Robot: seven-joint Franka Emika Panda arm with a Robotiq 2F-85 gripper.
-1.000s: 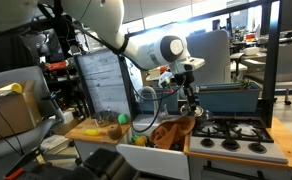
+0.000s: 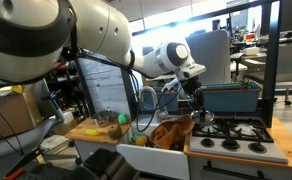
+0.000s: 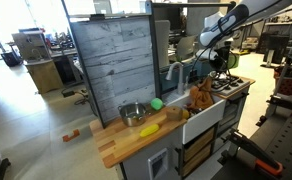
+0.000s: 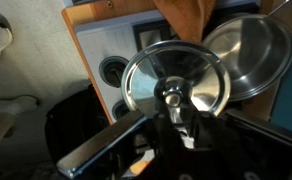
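A round glass lid with a metal rim (image 4: 144, 72) fills the middle of the wrist view. Its knob sits between the fingers of my gripper, which is shut on it. In exterior view 1 my gripper (image 2: 199, 108) hangs just over the left end of the stove (image 2: 238, 138). Whether the lid touches the stove surface is hard to tell. An open, empty steel pot (image 4: 248, 52) lies beside the lid in the wrist view, partly cut off by the frame edge.
A brown cloth (image 2: 173, 132) drapes over the sink, left of the stove. Behind stands a blue rack (image 2: 231, 99). Another steel pot (image 3: 133, 113) and a yellow object (image 3: 149, 130) rest on the wooden counter. The stove's front right looks clear.
In exterior view 1 the arm has swung toward the camera and slightly right, with the gripper a little lower over the stove's left end. The lid has moved along with it.
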